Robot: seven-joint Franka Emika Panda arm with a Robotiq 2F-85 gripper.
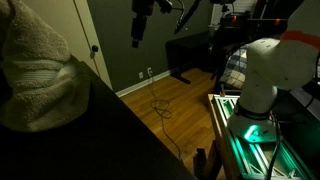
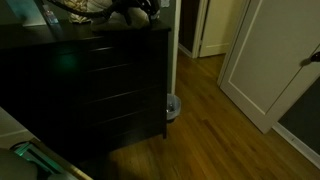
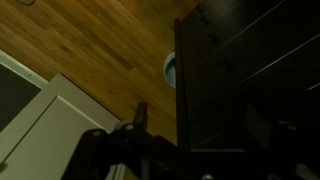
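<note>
High over the floor in exterior view 1, my dark gripper (image 1: 138, 36) hangs at the top. In the wrist view, the two dark fingers of my gripper stand well apart, with nothing seen held between them. Beneath it lie a black dresser (image 3: 225, 85) and a strip of wood floor. A pale, fluffy object (image 1: 38, 75) rests on the dark dresser top (image 1: 105, 135) at the left of exterior view 1. It is a towel.
A round bin (image 2: 173, 106) stands on the floor beside the dresser's drawers (image 2: 105, 95). White doors (image 2: 280, 60) are to the right in exterior view 2. The wood floor (image 2: 220, 140) is mostly clear. A cable (image 1: 162, 110) trails from the wall.
</note>
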